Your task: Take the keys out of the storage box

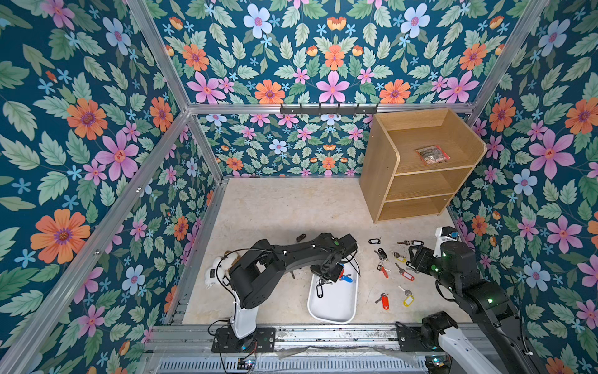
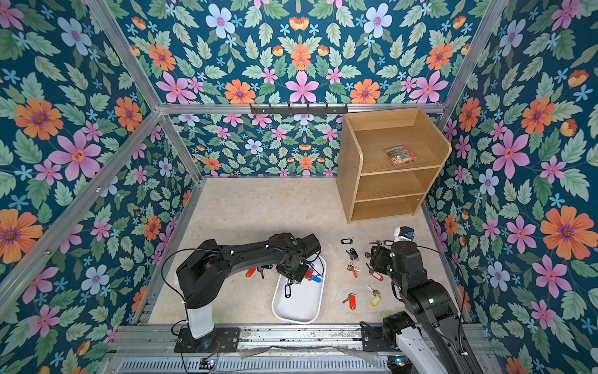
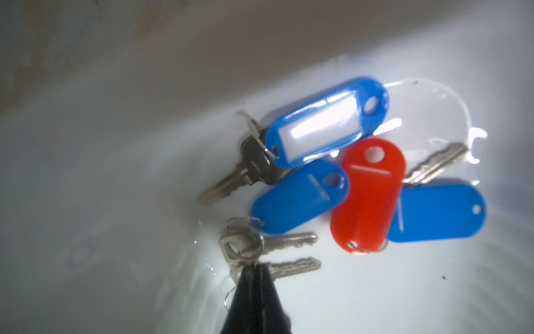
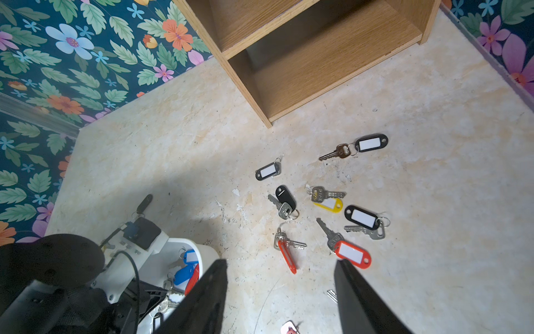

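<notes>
The white storage box (image 1: 333, 309) stands at the front middle of the table. Inside it lie keys with two blue tags beside each other, a red tag (image 3: 368, 194) and another blue tag (image 3: 439, 212); a black-tagged key (image 1: 320, 289) is in there too. My left gripper reaches down into the box, shut, its tips at the silver keys (image 3: 278, 242); nothing clearly shows between them. Over the table right of the box, my right gripper is apart at the fingers, with nothing between them.
Several tagged keys lie on the table right of the box, among them a red-tagged key (image 4: 352, 254) and a black tag (image 4: 268, 171). A wooden shelf (image 1: 398, 168) stands at the back right. The back left of the table is bare.
</notes>
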